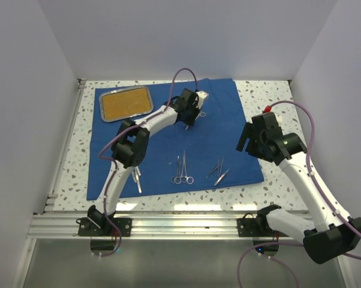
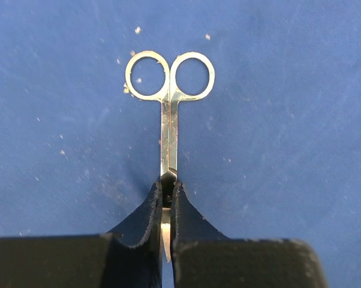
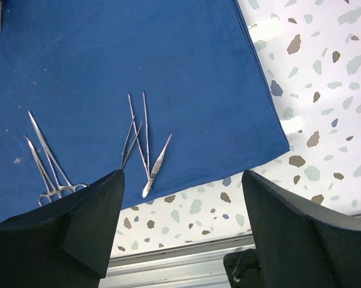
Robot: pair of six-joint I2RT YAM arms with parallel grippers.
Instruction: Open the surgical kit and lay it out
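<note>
A pair of scissors (image 2: pixel 170 129) lies on the blue cloth (image 1: pixel 219 138), ring handles away from my left gripper. That gripper is shut on the scissors around the pivot; the blade tip pokes out below the fingers. From above, the left gripper (image 1: pixel 192 119) is at the cloth's upper middle. My right gripper stands open and empty, raised over the right side; in the top view it (image 1: pixel 245 138) is near the cloth's right edge. Hemostats (image 1: pixel 183 171), tweezers (image 1: pixel 215 169) and a scalpel-like tool (image 1: pixel 221 177) lie along the cloth's lower part.
An empty-looking metal tray (image 1: pixel 126 103) with a tan bottom rests at the cloth's upper left. Slim pale tools (image 1: pixel 137 179) lie at lower left, partly under the left arm. Bare cloth spans the middle and right. A speckled tabletop (image 3: pixel 312 90) surrounds the cloth.
</note>
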